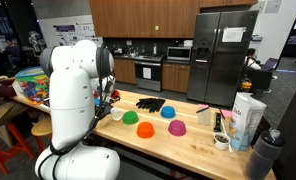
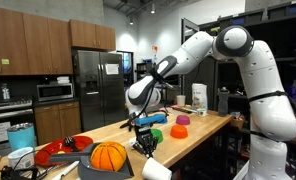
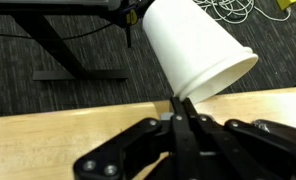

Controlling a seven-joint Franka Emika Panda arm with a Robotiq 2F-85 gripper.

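Note:
A white cup [image 3: 193, 45] fills the top middle of the wrist view, lying tilted with its open mouth toward my gripper. The fingers are closed on the cup's rim. Beneath the cup are the dark floor and the wooden table's edge [image 3: 58, 128], so it hangs out past that edge. In exterior view 2 the same white cup [image 2: 156, 172] shows at the bottom of the picture, partly cut off, below my gripper [image 2: 143, 145]. In exterior view 1 the arm hides most of the gripper, and the cup cannot be made out clearly.
On the table stand a green bowl [image 1: 129, 117], an orange bowl [image 1: 145, 130], a blue bowl [image 1: 168, 112] and a magenta bowl [image 1: 177, 128]. An orange ball [image 2: 108, 156] and a red bowl [image 2: 76, 141] are near the arm. The table's front right has containers standing on it.

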